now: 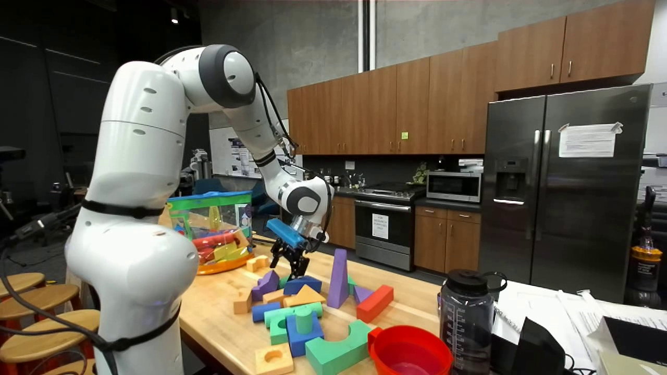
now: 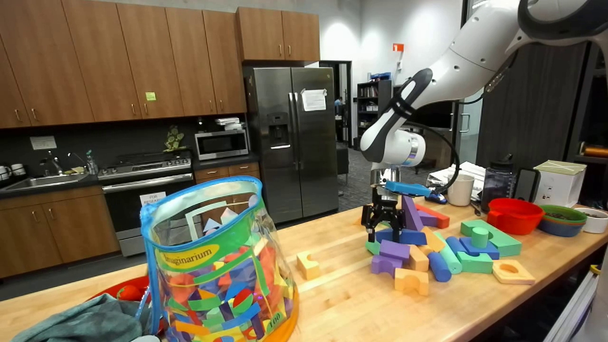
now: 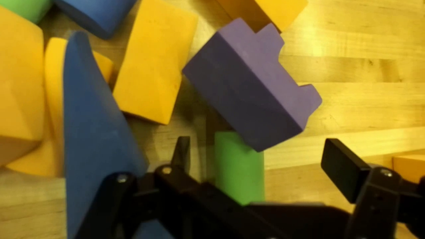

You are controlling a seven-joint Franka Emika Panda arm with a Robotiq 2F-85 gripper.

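Note:
My open gripper [image 1: 290, 262] is low over the block pile, its black fingers pointing down. In the wrist view the gripper has its fingertips wide apart. Between them in the image lies a green block [image 3: 239, 171], its far end partly covered by a purple notched block [image 3: 255, 83]. A blue triangular block [image 3: 95, 115] lies close along the left finger, partly hidden by it; touching or apart, I cannot tell. Beyond is a yellow-orange block [image 3: 157, 59]. In exterior view 2 the gripper [image 2: 384, 230] stands behind the purple block [image 2: 394, 250], beside the blue one [image 2: 411, 237].
A tall purple wedge [image 1: 338, 278] and a red block [image 1: 375, 303] stand near the pile. A clear bag of blocks [image 2: 222, 290] sits at one side, with a lone yellow block [image 2: 308, 265] nearby. A red bowl [image 1: 409, 353] and bottle [image 1: 466, 319] occupy the opposite end.

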